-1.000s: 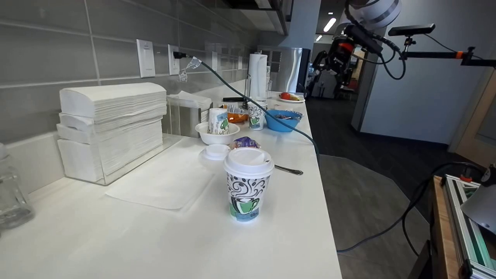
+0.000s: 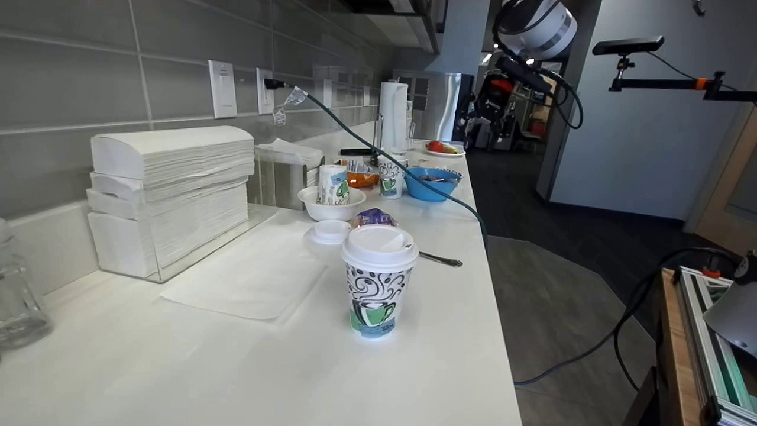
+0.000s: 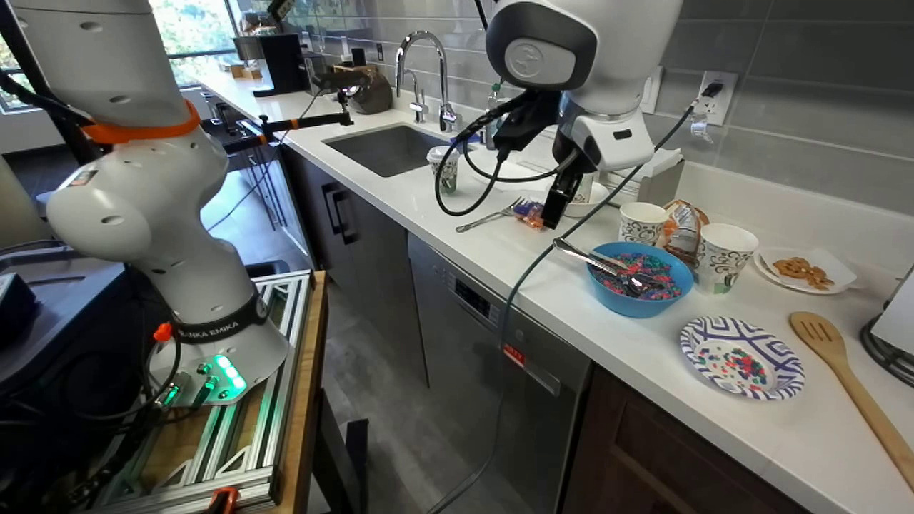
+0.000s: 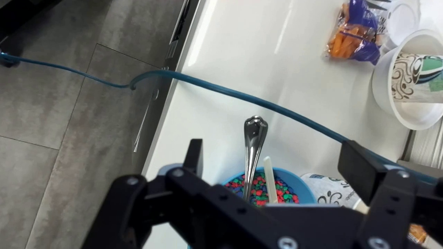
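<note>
My gripper is open above the counter, its two black fingers wide apart and nothing held between them. Below it in the wrist view, a blue bowl (image 4: 299,187) of small red, green and blue pieces is partly hidden by the gripper body. A metal handle (image 4: 254,139) and a pale stick (image 4: 270,176) rise out of that bowl. In exterior view 2 the gripper (image 3: 561,201) hangs over the counter, left of the blue bowl (image 3: 638,304). On the right, a patterned plate (image 3: 715,377) carries some of the same coloured pieces.
A teal cable (image 4: 249,97) crosses the counter close to the gripper and drops over the front edge. Paper cups (image 3: 724,253), a snack bag (image 4: 353,35), a white bowl (image 4: 384,83) and a wooden spoon (image 3: 844,368) lie around. The lidded cup (image 2: 379,284) stands apart on open counter.
In exterior view 1 the arm and gripper have shifted left, towards the counter. The objects on the counter have stayed where they were.
</note>
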